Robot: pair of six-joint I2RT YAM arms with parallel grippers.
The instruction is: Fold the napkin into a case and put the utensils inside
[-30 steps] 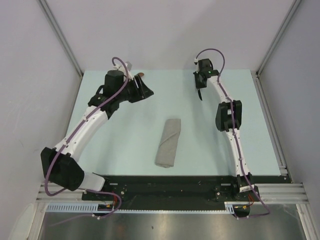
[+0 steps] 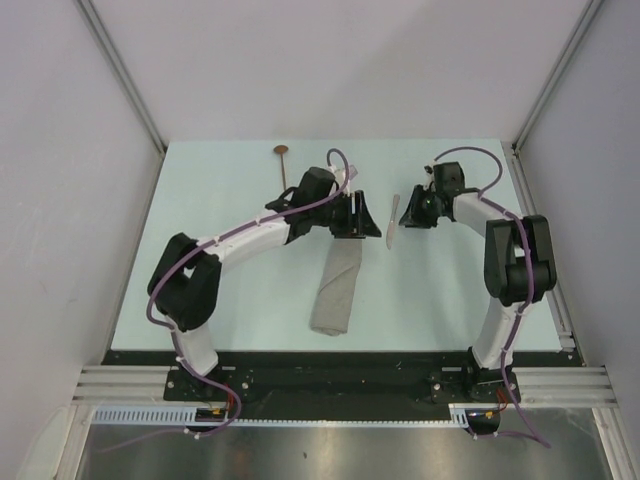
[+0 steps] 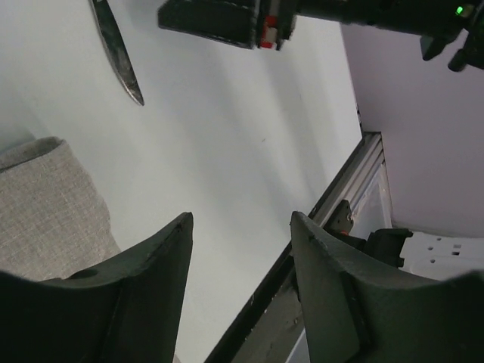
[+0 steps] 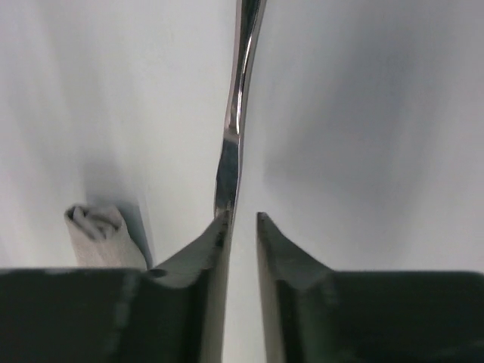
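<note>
The grey napkin lies folded into a narrow strip in the middle of the table, its rolled end showing in the right wrist view. To its upper right lies a metal knife on the bare table, lengthwise, its pointed tip visible in the left wrist view. My left gripper is open and empty above the napkin's far end, partly hiding it from above. Right beside the knife, my right gripper stands slightly open; one finger overlaps the knife's lower part in its own view.
A brown spoon lies at the back left, its handle running toward the left arm. My two grippers are close together with the knife between them. The table's left and right sides are otherwise clear.
The knife has come down toward the front and now lies on the table, with my right gripper shifting off to its right. My left gripper has moved right, over the napkin's far end.
</note>
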